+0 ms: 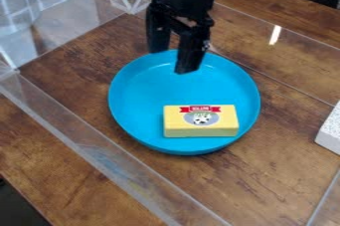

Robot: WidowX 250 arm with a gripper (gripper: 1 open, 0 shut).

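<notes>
A black gripper reaches down from the top of the camera view, its two fingers apart with nothing visible between them, hanging over the back part of a round blue plate. A yellow butter box with a red label lies on the front right part of the plate, in front of and below the gripper.
Around the plate is a wooden surface, bordered at left and front by transparent panels. A white object is at the right edge. Bare wood lies left and right of the plate.
</notes>
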